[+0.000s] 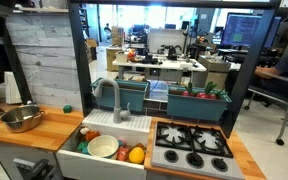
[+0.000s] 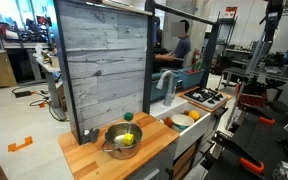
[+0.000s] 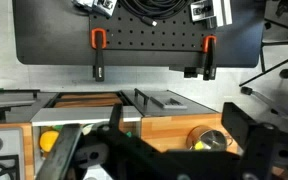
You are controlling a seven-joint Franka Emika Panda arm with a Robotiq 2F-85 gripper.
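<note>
In the wrist view my gripper stands open above the counter, its two dark fingers wide apart. Nothing shows between them except the scene well below. A metal pot (image 2: 123, 147) with two handles rests on the wooden counter and holds something yellow (image 2: 123, 139). The same pot (image 3: 209, 137) appears at lower right in the wrist view. Near it on the counter sits a small green object (image 2: 128, 116). A white bowl (image 1: 103, 147) lies in the sink (image 1: 134, 133) among red, green and yellow items.
A stove (image 1: 192, 150) with black grates stands right of the sink. Behind it are a grey faucet (image 1: 117, 100) and teal planters (image 1: 195, 106). Orange-and-black clamps (image 3: 99, 55) sit on the black table edge. Bare wood (image 2: 82, 157) surrounds the pot.
</note>
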